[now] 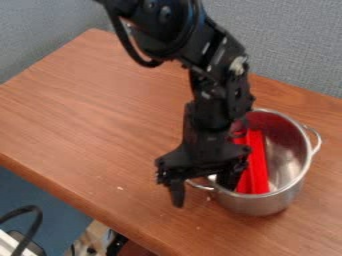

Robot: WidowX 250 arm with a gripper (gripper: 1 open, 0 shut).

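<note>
My black gripper (201,182) hangs low over the left rim of a steel pot (274,200), its fingers spread open, one reaching down outside the pot on the left, the other at or inside the rim. A red object (257,165) lies inside the pot, partly hidden behind the gripper. Whether the fingers touch the pot is unclear.
The wooden table (94,120) is clear to the left and behind. Its front-left edge drops to a blue surface with cables and other items at lower left. A grey panel stands along the back.
</note>
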